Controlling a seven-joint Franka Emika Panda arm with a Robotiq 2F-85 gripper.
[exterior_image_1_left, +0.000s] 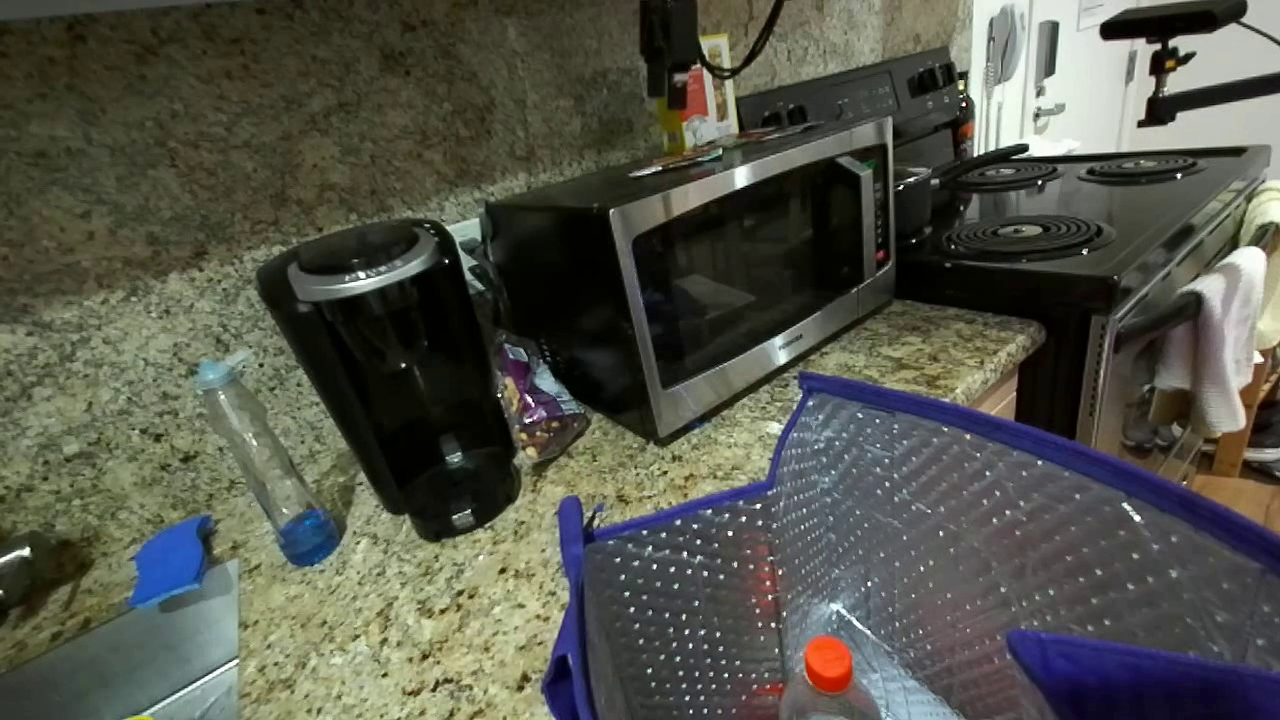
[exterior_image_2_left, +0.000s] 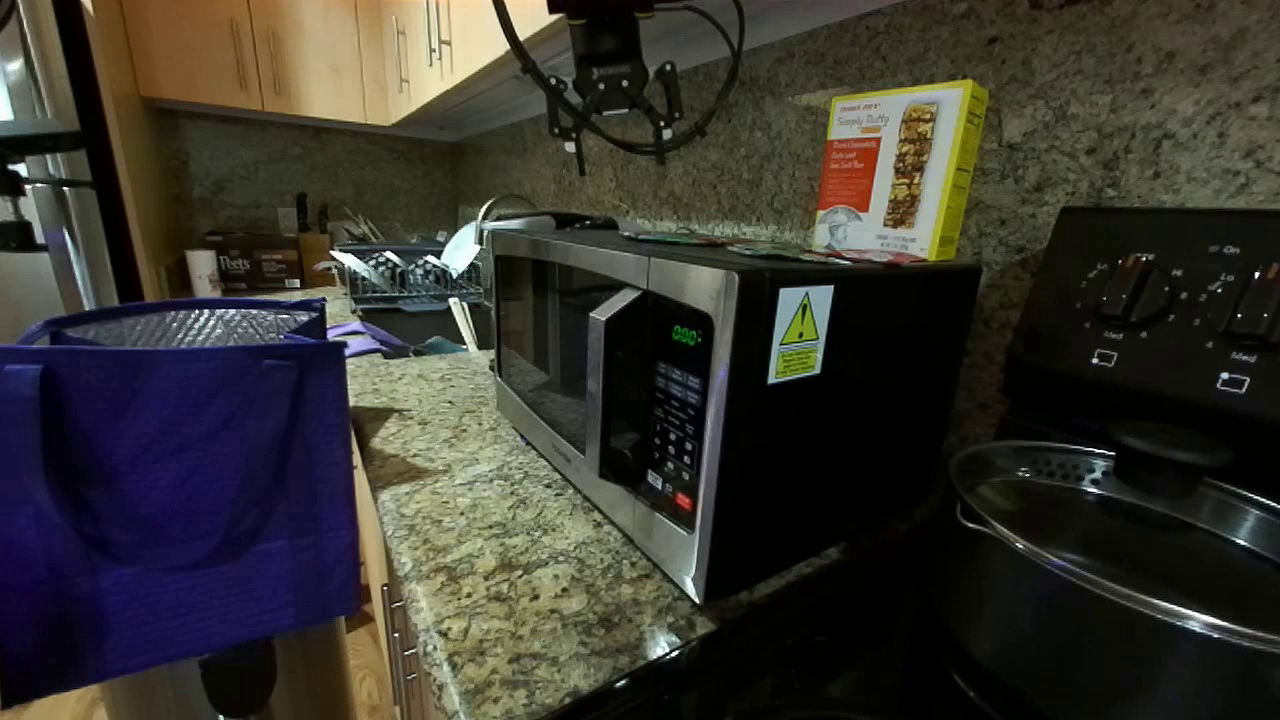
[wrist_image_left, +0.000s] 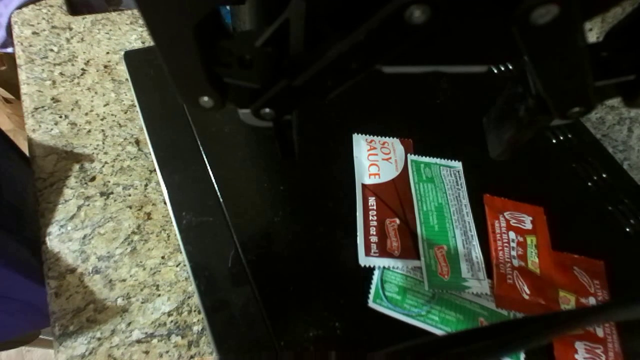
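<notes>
My gripper (exterior_image_2_left: 619, 154) hangs above the black top of the microwave (exterior_image_2_left: 840, 444), its fingers spread wide with nothing between them. Below it, in the wrist view, lie several sauce packets: a brown and white soy sauce packet (wrist_image_left: 388, 225), a green packet (wrist_image_left: 444, 222) overlapping its edge, another green packet (wrist_image_left: 420, 303) partly under these, and red sriracha packets (wrist_image_left: 519, 252) at the right. A dark cable crosses in front of the lowest packets. A yellow and white snack bar box (exterior_image_2_left: 894, 168) stands upright at the back of the microwave top.
An unzipped purple insulated bag (exterior_image_2_left: 180, 456) stands before the counter, a red-capped bottle (exterior_image_1_left: 828, 666) inside. Left of the microwave are a black coffee maker (exterior_image_1_left: 390, 372) and a clear bottle (exterior_image_1_left: 270, 462) with a light blue cap. A lidded pot (exterior_image_2_left: 1116, 564) sits on the stove side.
</notes>
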